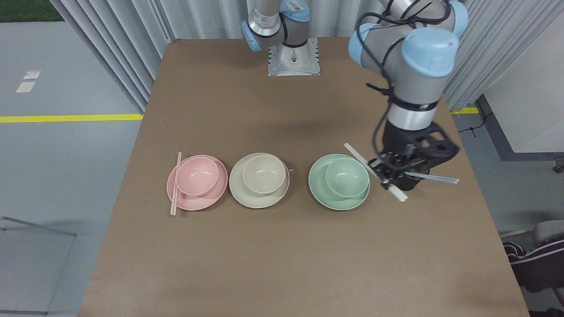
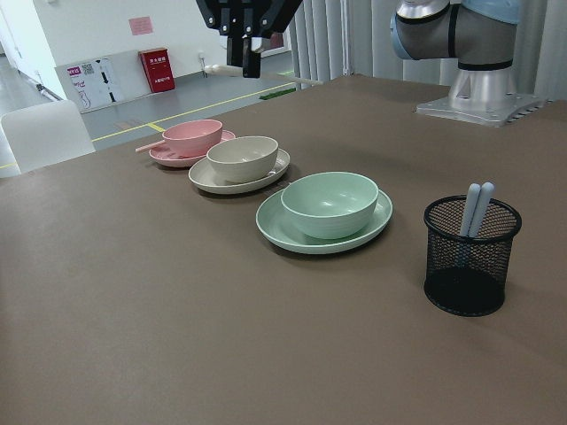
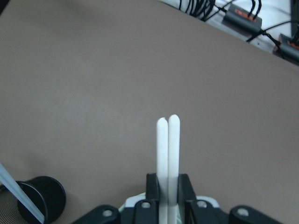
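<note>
My gripper is shut on a pair of white chopsticks (image 3: 173, 144). In the front view it hangs at the right, beside the green bowl (image 1: 347, 176) on its green plate (image 1: 326, 198), hiding most of the mesh holder (image 2: 465, 283). Light blue chopsticks (image 2: 476, 212) stand leaning in that holder. At the left, a cream bowl (image 1: 263, 173) sits on a cream plate (image 1: 246, 196). Further left, a pink bowl (image 1: 196, 176) sits on a pink plate (image 1: 203, 203), with pink chopsticks (image 1: 175, 190) along its left side.
The brown table (image 1: 296, 264) is clear at the front. My arm's base (image 1: 293, 66) stands at the back edge. Cables and dark boxes (image 3: 240, 18) lie beyond a table edge in the wrist view.
</note>
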